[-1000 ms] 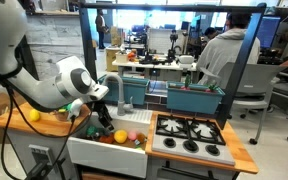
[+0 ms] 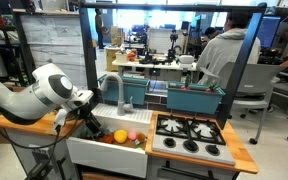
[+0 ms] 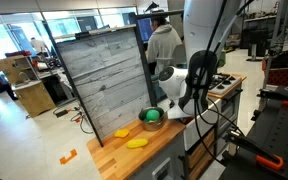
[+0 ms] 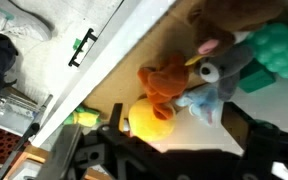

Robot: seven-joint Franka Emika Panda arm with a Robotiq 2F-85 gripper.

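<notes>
My gripper is open above the sink, with no object clasped between its fingers. In the wrist view an orange plush toy lies ahead of the fingertips, and an orange-yellow ball sits close to the left finger. A small light-blue toy and a grey plush toy lie nearer the right finger. Brown plush and a bumpy green toy fill the upper right. From the front, the gripper is at the left part of the white sink, partly hidden by the arm.
A stove stands right of the sink, and a faucet rises behind it. Blue bins line the back edge. In the other exterior view, a pot holding something green and a yellow item are on the wooden counter.
The arm has come down, bringing the gripper lower at the sink's left part and slightly leftward in the front view. The toys visible in the sink look unmoved.
</notes>
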